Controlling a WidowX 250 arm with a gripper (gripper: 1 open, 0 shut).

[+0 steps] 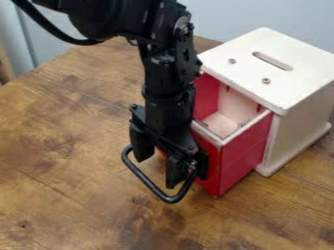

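My black gripper [162,156] hangs just left of a red drawer [236,161] that is pulled out from a pale wooden box [268,63] with a slot on top. The gripper's lower end is at the drawer's front, with a black tube loop below it. Whether the fingers are open or shut on anything is hard to tell. The drawer's pale inside shows, with a light block-like surface in it.
A wooden table [65,176] is clear to the left and in front. A pale wall stands behind. The box occupies the right side.
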